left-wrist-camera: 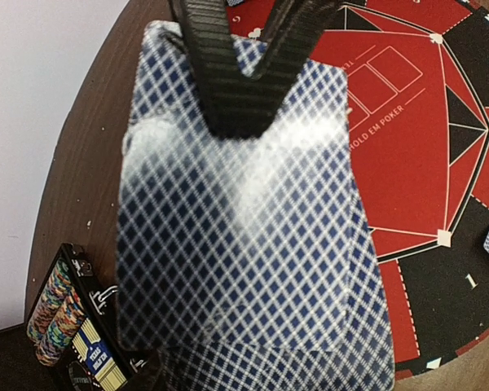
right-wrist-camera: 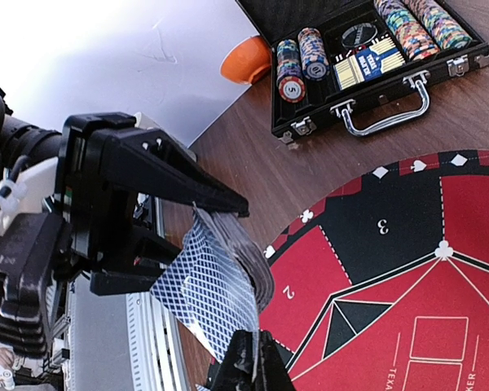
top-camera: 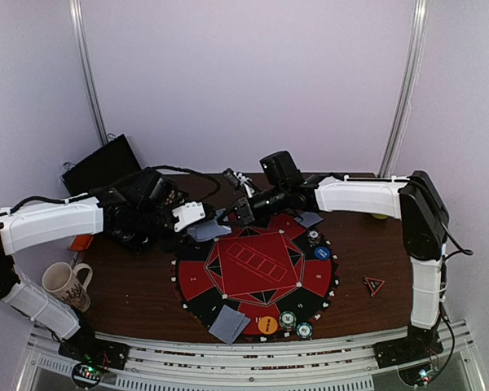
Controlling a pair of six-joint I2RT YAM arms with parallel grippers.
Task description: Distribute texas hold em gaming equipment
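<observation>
In the right wrist view, my left gripper is shut on a stack of blue-backed cards (right-wrist-camera: 248, 259), seen partly edge-on. My right gripper comes up from the bottom, shut, with a thin card edge between its fingertips. From the left wrist view, a black finger (left-wrist-camera: 240, 106) of the right gripper lies across the upper part of a blue-checked card (left-wrist-camera: 228, 228). This card overlaps the stack (left-wrist-camera: 371, 318) behind it. Top view has both grippers meeting over the left of the round poker mat (top-camera: 253, 261), largely covering the cards.
Card piles lie on the mat's near edge (top-camera: 229, 324) and far edge (top-camera: 309, 219). Several chips (top-camera: 288, 319) rest around the rim. An open chip case (right-wrist-camera: 367, 65) stands back left, a mug (top-camera: 65, 283) near left. A triangular marker (top-camera: 374, 285) lies right.
</observation>
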